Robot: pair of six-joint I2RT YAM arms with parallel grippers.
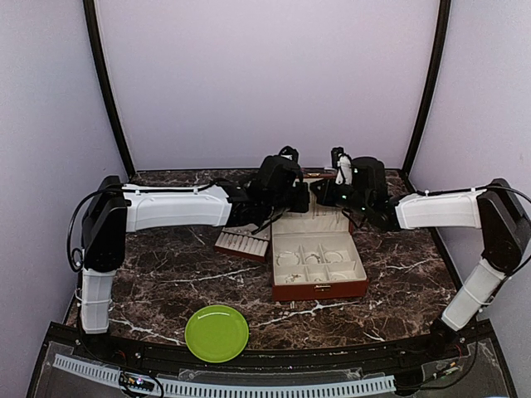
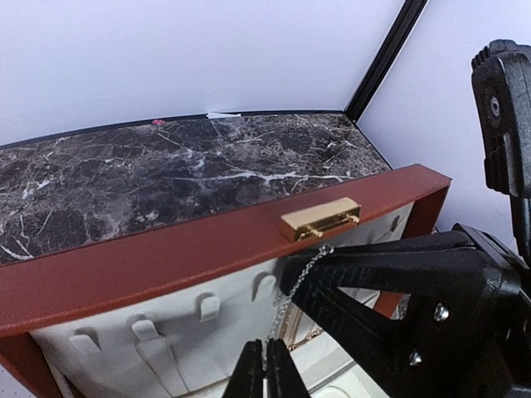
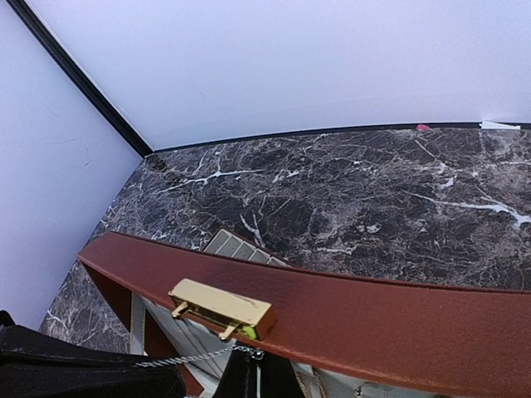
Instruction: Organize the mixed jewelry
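Note:
A thin silver chain runs between my two grippers, just in front of the jewelry box's raised lid. My left gripper is shut, with the lower end of the chain at its fingertips. The chain's other end meets the shut tips of my right gripper, close under the gold clasp. White hook tabs line the cream inside of the lid, and gold chains hang there, partly hidden by the right fingers. In the top view, the box's open base holds bracelets and small pieces in its compartments.
Left of the box lies a ring tray, partly covered by my left arm. An empty green plate rests near the front edge. The marble table is bare at right front. Both arms meet closely over the lid.

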